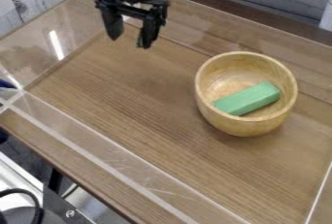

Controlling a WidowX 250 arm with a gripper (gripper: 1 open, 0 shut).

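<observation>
My black gripper (131, 24) is at the upper middle of the camera view, over the back of the wooden table (155, 160), with its fingers pointing down and apart; it stands open, and I see nothing held between them. A round tan bowl (211, 80) sits at the right, holding a green block (247, 100). The gripper is up and to the left of the bowl, apart from it.
The middle and front of the table are clear. Dark cables or dark objects lie at the lower left edge.
</observation>
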